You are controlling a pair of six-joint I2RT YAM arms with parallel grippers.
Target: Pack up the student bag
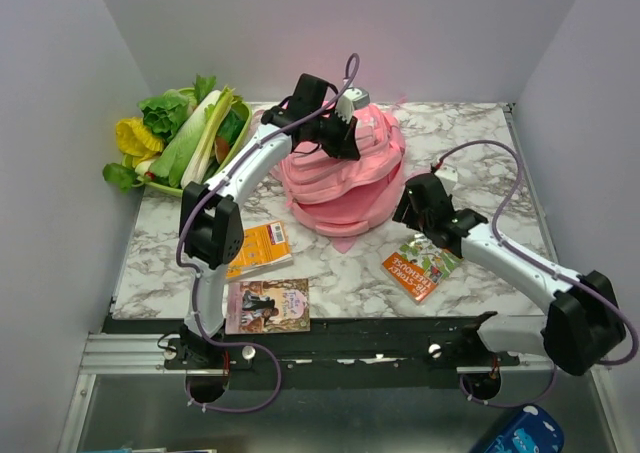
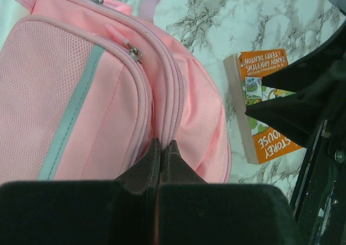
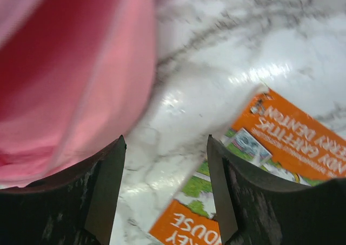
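The pink bag [image 1: 345, 173] lies on the marble table with its opening spread toward the front. In the left wrist view my left gripper is shut on the bag's zipped edge, a thin pink fold running into its fingertips. My right gripper stands open with nothing between its fingers, at the gap between the bag and the orange-and-green Treehouse book [image 1: 421, 267]. Part of that book lies behind the right finger [image 3: 221, 185]. A yellow-orange book [image 1: 262, 247] and a brown picture book [image 1: 268, 305] lie at the front left.
A green basket [image 1: 236, 145] of vegetables occupies the back left. Beyond the table's front edge, a dark blue object [image 1: 525, 431] shows at the bottom right. Bare marble [image 1: 470, 138] is free at the back right.
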